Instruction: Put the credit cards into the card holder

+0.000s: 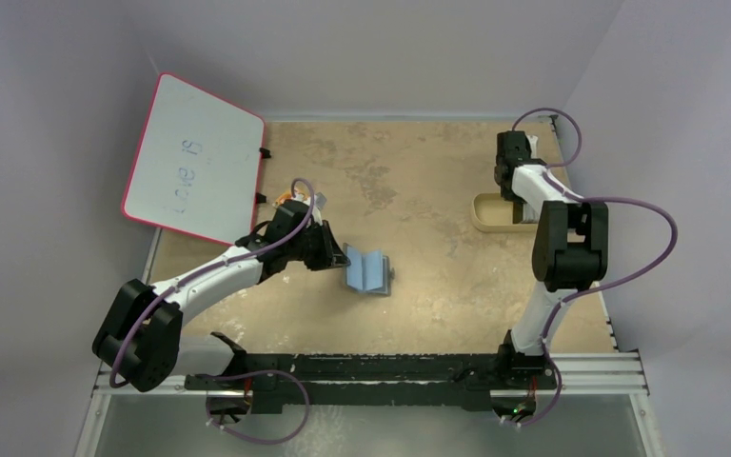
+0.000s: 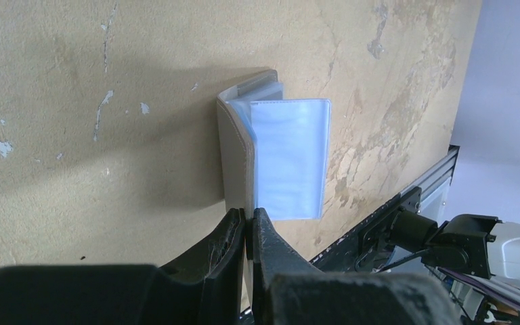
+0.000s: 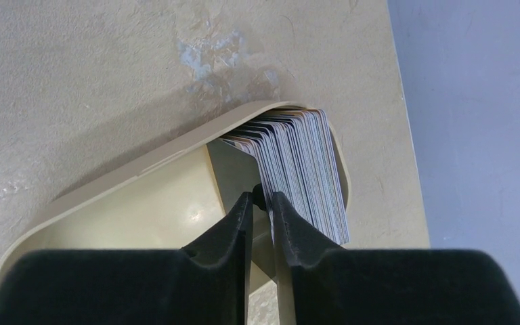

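Note:
The card holder (image 1: pixel 371 273), with pale blue sleeves, stands opened on the table at centre-left. My left gripper is shut on the edge of the holder's grey cover (image 2: pixel 235 156), which stands upright. A stack of credit cards (image 3: pixel 301 169) leans at the right end of a cream tray (image 3: pixel 162 203). My right gripper is at the stack's left edge, fingertips low against the cards and slightly apart; whether a card is between them is unclear.
A whiteboard (image 1: pixel 190 157) lies at the left, with small orange items behind my left arm. The middle and back of the table are clear. A wall borders the tray's right side.

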